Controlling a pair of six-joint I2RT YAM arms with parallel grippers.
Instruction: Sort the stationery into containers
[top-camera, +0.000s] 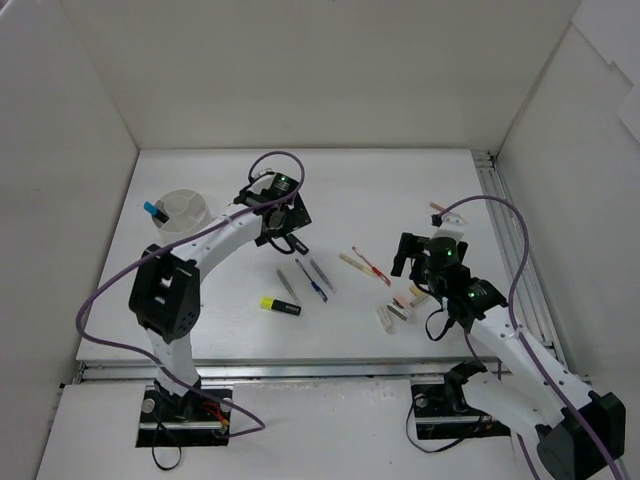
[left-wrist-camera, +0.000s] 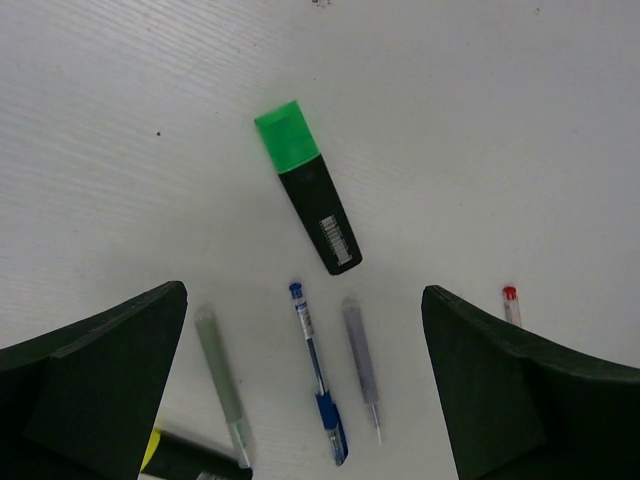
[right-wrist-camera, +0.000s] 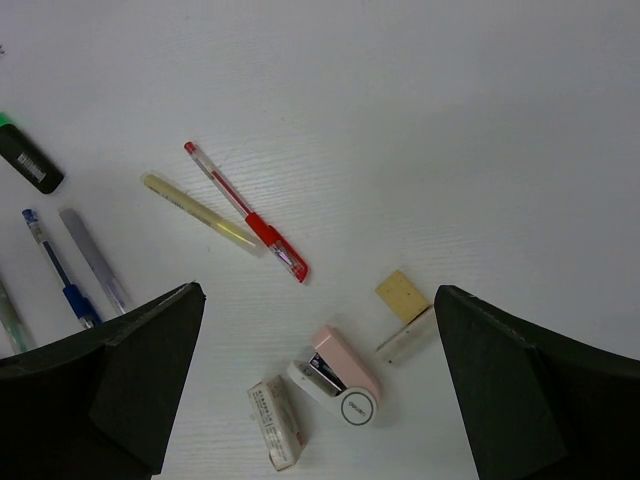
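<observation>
A green-capped highlighter (left-wrist-camera: 320, 211) lies under my open left gripper. Below it are a green pen (left-wrist-camera: 222, 371), blue pen (left-wrist-camera: 314, 360) and grey pen (left-wrist-camera: 361, 355). A yellow-capped highlighter (top-camera: 281, 307) lies toward the front. My open right gripper hovers over erasers and small items: a white block (right-wrist-camera: 275, 422), pink-and-white pieces (right-wrist-camera: 343, 358) and a tan block (right-wrist-camera: 401, 296). A red pen (right-wrist-camera: 231, 193) and yellow pen (right-wrist-camera: 190, 207) lie farther off. A round white container (top-camera: 180, 196) at left holds a blue-capped item (top-camera: 153, 210).
A pinkish stick (top-camera: 437, 208) lies at the back right, partly behind the right arm. The back middle of the white table (top-camera: 370, 180) is clear. White walls enclose the sides and back.
</observation>
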